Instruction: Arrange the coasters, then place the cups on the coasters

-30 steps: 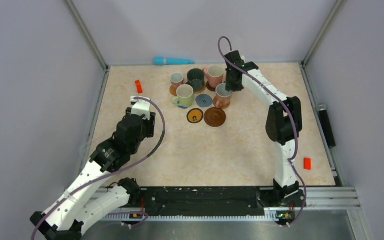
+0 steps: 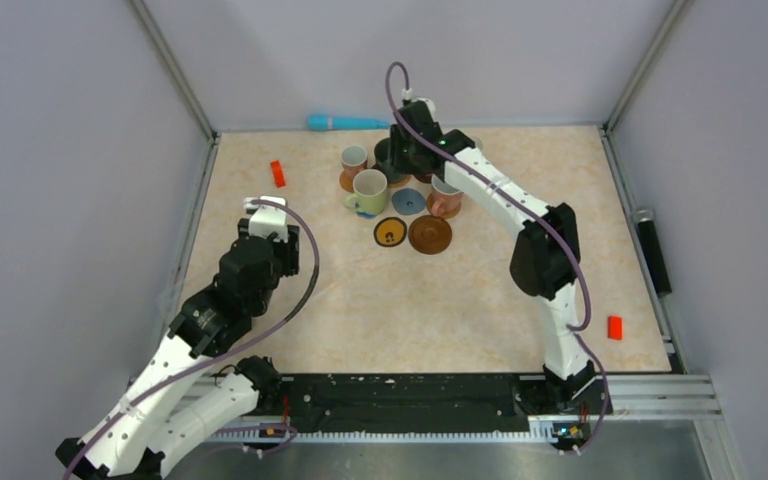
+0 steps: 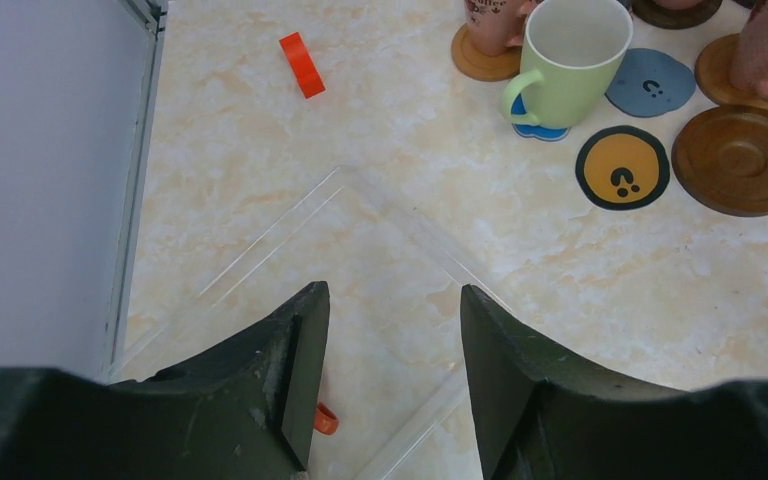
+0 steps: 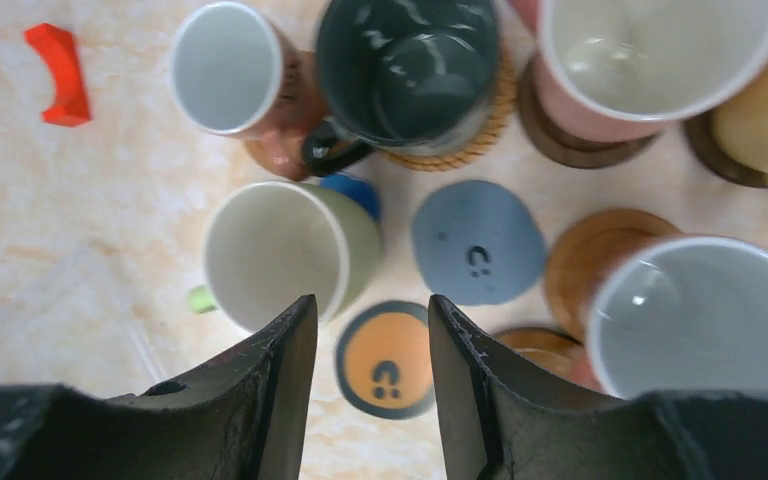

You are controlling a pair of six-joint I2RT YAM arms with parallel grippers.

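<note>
Several cups stand together at the back middle. The green cup (image 2: 368, 190) rests on a blue coaster (image 3: 540, 132). Behind it are a small brown-and-white cup (image 4: 232, 70) and a dark green cup (image 4: 410, 75). A pink cup (image 4: 650, 60) and another pink cup (image 2: 446, 196) sit on brown coasters. Three coasters are bare: grey-blue (image 2: 409, 202), yellow (image 2: 390, 232) and brown (image 2: 430, 234). My right gripper hangs open above the cups, nothing between its fingers. At the left, well away from them, my left gripper is part open and empty.
A red-orange block (image 2: 277, 173) lies at the back left, another red block (image 2: 615, 327) at the front right. A light-blue bottle (image 2: 345, 122) lies along the back edge. The front middle of the table is clear.
My right gripper has swung left from beside the rear right cups to above the back middle ones. The left arm has shifted slightly left. The cups in view have stayed put.
</note>
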